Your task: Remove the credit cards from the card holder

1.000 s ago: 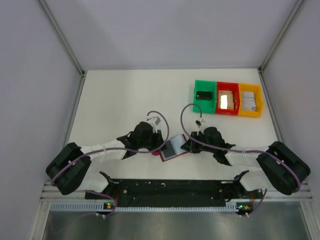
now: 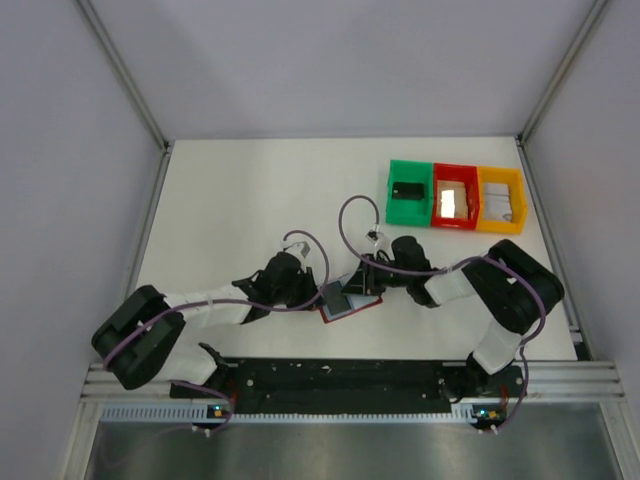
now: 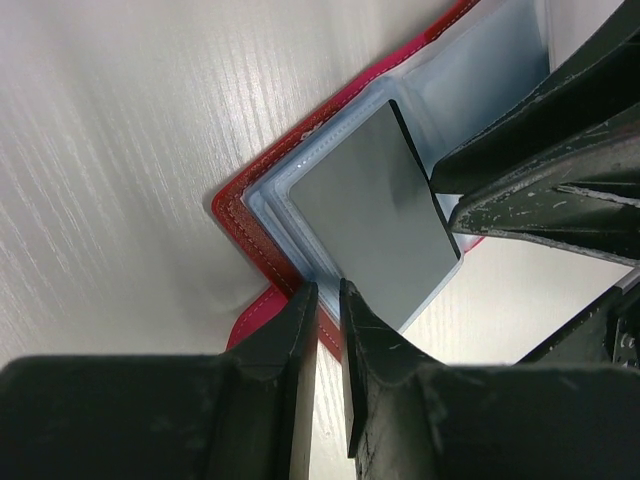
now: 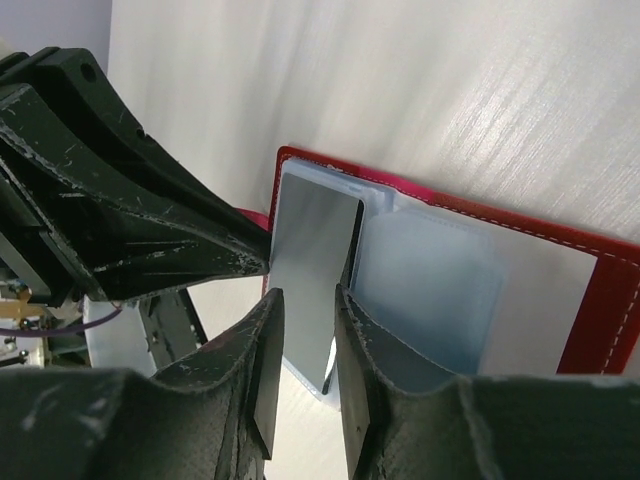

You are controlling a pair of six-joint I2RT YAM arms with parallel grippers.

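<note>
The open red card holder (image 2: 338,312) lies on the table between the grippers, with clear sleeves and a dark grey card (image 3: 370,205) in one sleeve. My left gripper is down at the holder's left edge by that card, its fingers a little apart. My right gripper is over the card's long edge beside the empty-looking clear sleeve (image 4: 425,280), fingers slightly apart; whether it touches the card is hard to tell.
At the back right stand green (image 2: 408,212), red (image 2: 455,223) and yellow (image 2: 503,226) trays with items inside. The table's middle and left are clear.
Since a second ago both grippers moved: the left slightly down and left, the right leftward and slightly toward the back. The right arm's elbow has shifted left too.
</note>
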